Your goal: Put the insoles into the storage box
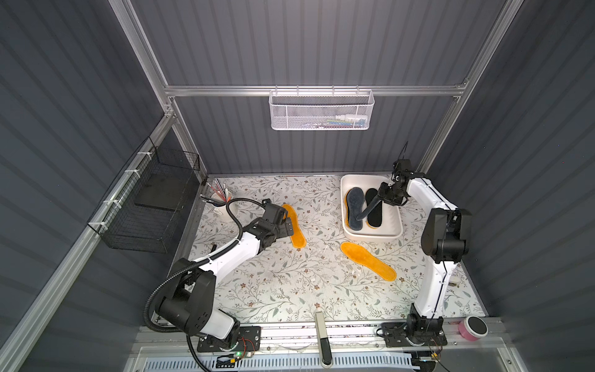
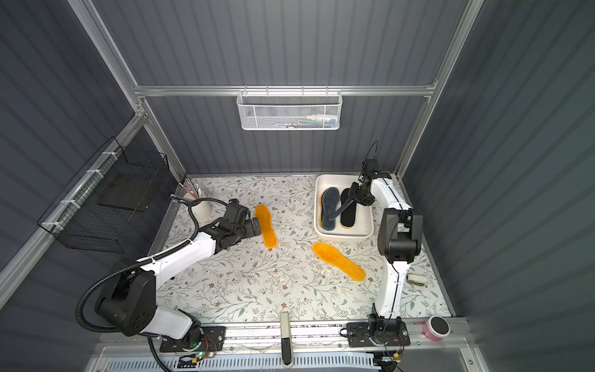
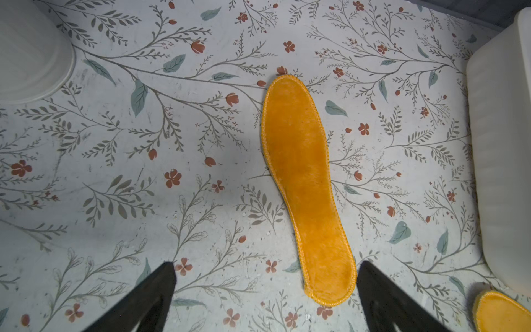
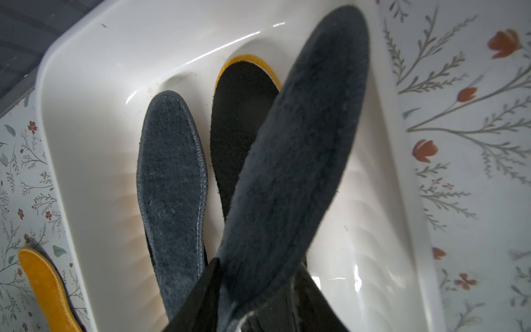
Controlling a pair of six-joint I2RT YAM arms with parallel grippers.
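Observation:
The white storage box [image 1: 390, 226] stands at the right of the table, holding a dark grey insole [image 4: 168, 188] and a black one with orange edge [image 4: 237, 99]. A grey insole [image 4: 298, 144] is tilted above the black one, its lower end among the fingers of my right gripper; whether it is gripped is unclear. An orange insole [image 3: 304, 188] lies below my open left gripper, nothing between its fingers. Another orange insole [image 1: 367, 260] lies in front of the box.
A cup of pens [image 1: 223, 210] stands at the back left. A white mesh basket [image 1: 321, 108] hangs on the back wall, a black wire basket [image 1: 142, 217] on the left wall. The table's front middle is clear.

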